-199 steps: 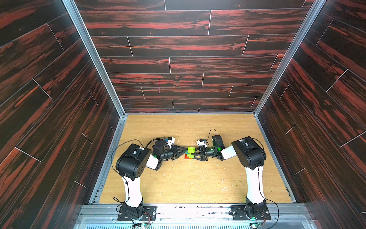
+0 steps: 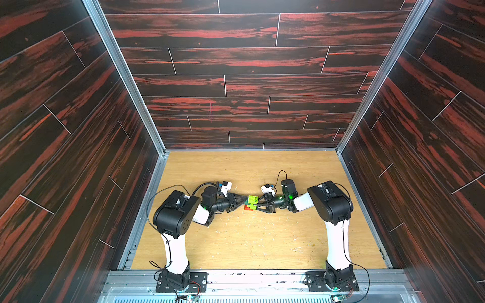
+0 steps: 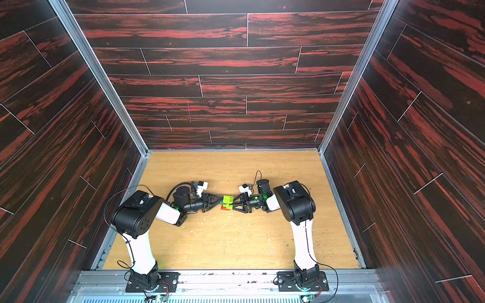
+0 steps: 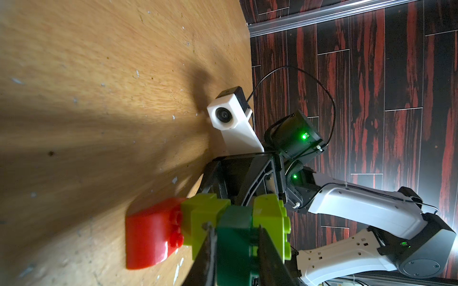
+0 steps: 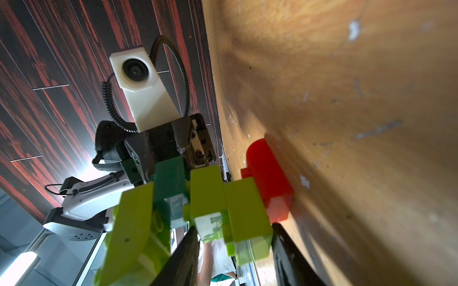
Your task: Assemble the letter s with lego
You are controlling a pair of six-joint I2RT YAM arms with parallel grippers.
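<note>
A joined brick stack hangs between my two grippers over the middle of the table. In the left wrist view, my left gripper is shut on its dark green brick (image 4: 233,247). My right gripper is shut on the two offset lime bricks (image 5: 245,214) in the right wrist view. A larger studded lime brick (image 5: 126,233) is on the dark green brick's other side. Beyond the gripped lime pair, at the table side, is a red brick (image 5: 272,183). Whether its studs are fully seated in the lime brick cannot be told.
The wooden table (image 2: 252,247) is bare around the arms, with free room in front and behind. Dark panelled walls (image 2: 252,85) enclose its back and sides. The two wrist cameras face each other closely.
The brick stack has shifted by a tiny amount, its lime top slightly nearer the front. Both arms keep almost the same pose, still holding the bricks.
</note>
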